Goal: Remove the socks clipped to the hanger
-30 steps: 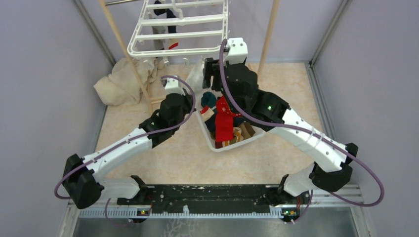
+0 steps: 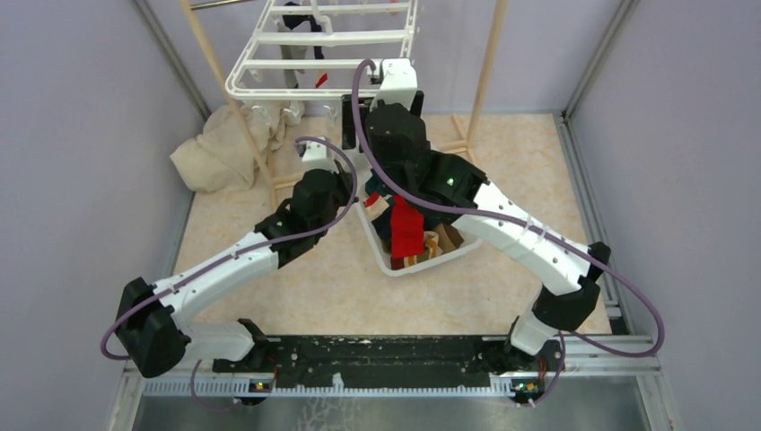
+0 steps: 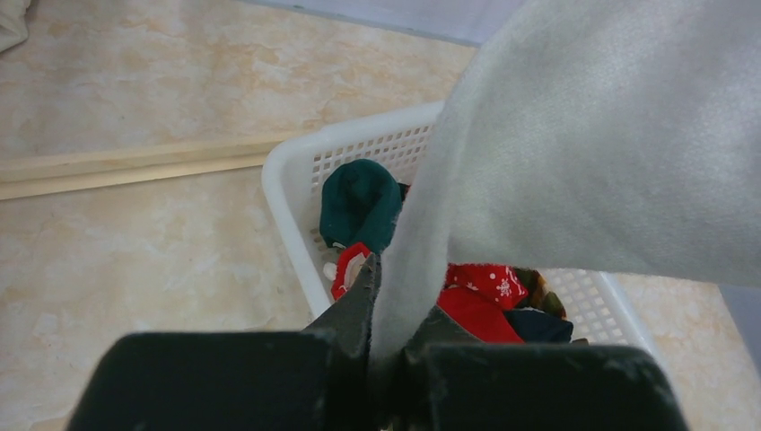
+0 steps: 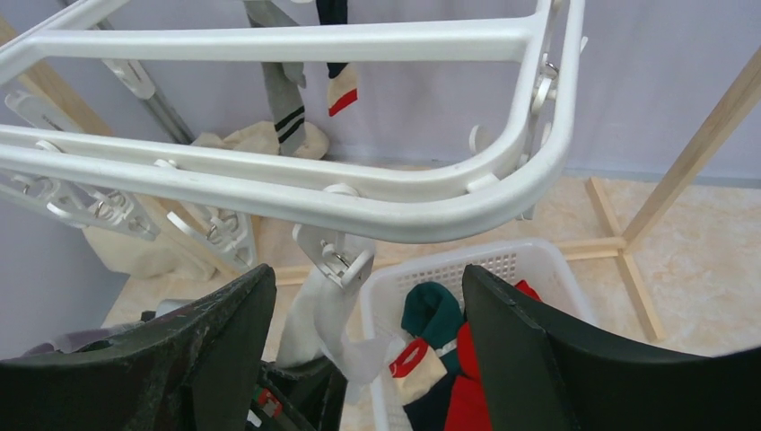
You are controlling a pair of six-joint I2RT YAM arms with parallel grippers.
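A pale grey-white sock [image 3: 574, 144] fills the upper right of the left wrist view, its lower part pinched in my left gripper, which is shut on it. In the right wrist view the same sock [image 4: 328, 310] hangs from a clip [image 4: 339, 260] under the front rail of the white hanger [image 4: 377, 211]. My right gripper stands part open, one finger on each side of that clip in the view; no contact shows. Farther back, a grey sock [image 4: 283, 99] and a dark sock with a cream-and-red end [image 4: 341, 85] hang from the hanger.
Below stands a white basket [image 2: 381, 260] holding several red, green and dark socks. Wooden poles [image 2: 489, 63] flank the hanger. A beige cloth heap [image 2: 220, 157] lies at the back left. Empty clips [image 4: 220, 233] hang along the left of the rail.
My right arm has moved left and toward the hanger's front corner. The hanger has shifted slightly left, its hanging socks swinging a little. The left arm stays still.
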